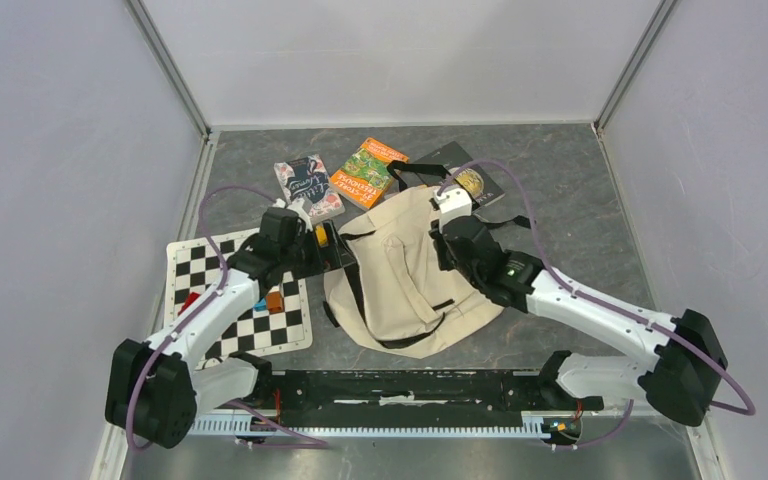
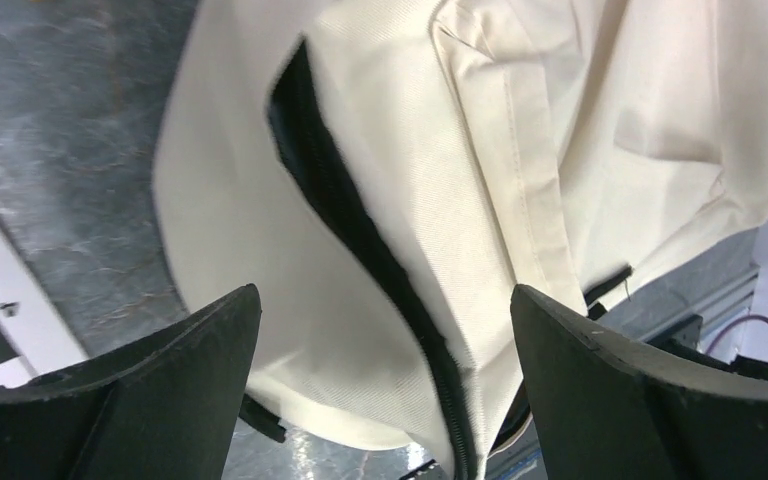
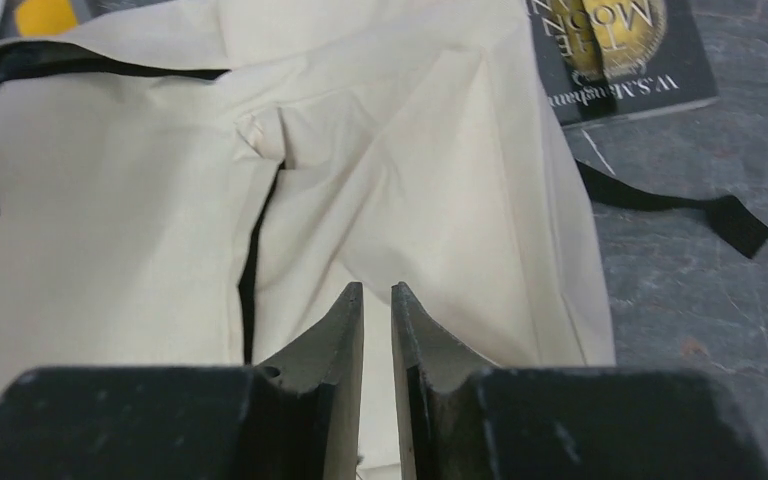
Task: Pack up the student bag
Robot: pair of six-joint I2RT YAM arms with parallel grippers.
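The cream canvas bag lies flat at the table's middle, its black-edged opening running lengthwise along the left part. My left gripper hangs open over this edge, nothing held between its fingers. Over the bag's right part is my right gripper, its fingers close together with a narrow gap; whether cloth sits between them is unclear. Behind the bag lie a floral book, an orange book and a dark book, with black straps across the dark one.
At the left, a checkerboard holds several small colored items, partly hidden by my left arm. Bare grey table shows at the right. White walls close in the sides and back.
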